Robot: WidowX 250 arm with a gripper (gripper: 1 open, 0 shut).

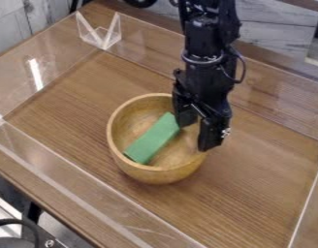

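Note:
A yellow round bowl [165, 171] sits on the wooden table, holding a green oblong block [151, 138] that leans along its left-middle. The black robot gripper [201, 124] hangs from above at the bowl's right side, its fingers open over the bowl's inner right part, to the right of the block and apart from it. Part of the bowl's right side is hidden behind the gripper.
A clear plastic bracket [101, 27] stands at the back left. The wooden table [252, 194] is free to the right and front of the bowl. A cable runs at the bottom left corner.

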